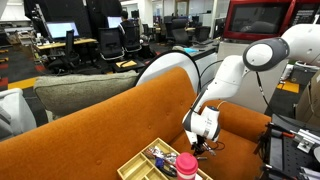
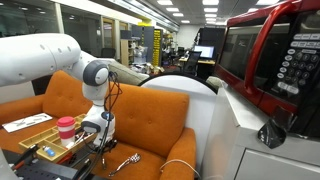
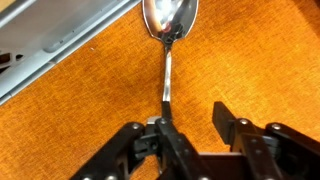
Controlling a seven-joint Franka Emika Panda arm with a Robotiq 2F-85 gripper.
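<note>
A shiny metal spoon [image 3: 172,15] lies on the orange cushion in the wrist view. Its thin handle runs down toward my gripper and ends at the left fingertip. The fingers stand apart, with orange cloth showing in the gap; the handle meets the left side, not the middle. Whether that finger touches the handle or hides part of it, I cannot tell. From outside, the gripper [image 1: 203,147] points down at the seat beside the wooden tray, its fingertips small and dark.
The compartmented wooden tray [image 1: 133,168] holds small items, and a pink-lidded container [image 1: 187,165] stands at its near right. More metal utensils [image 2: 124,161] lie on the seat. A couch back [image 1: 95,125] rises behind. The cushion right of the utensils is fairly clear.
</note>
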